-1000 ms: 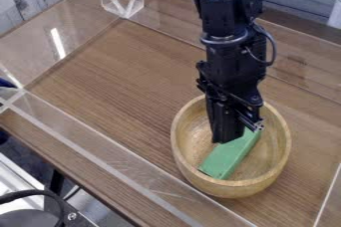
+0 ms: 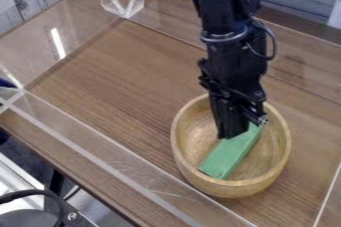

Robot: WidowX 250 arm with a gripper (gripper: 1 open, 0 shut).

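The black gripper points down into a wooden bowl at the lower right of the camera view, its tip over the bowl's back half. It looks shut, with nothing visible between its fingers. A flat green block lies inside the bowl, slanting from lower left to upper right, its upper end near the fingertips. Whether the fingertips touch the block cannot be told.
The wooden table is mostly clear on the left. A clear plastic object stands at the back left. Black cables and a dark part lie at the lower left corner.
The gripper has shifted very slightly within the area over the bowl. The bowl and green block look unmoved.
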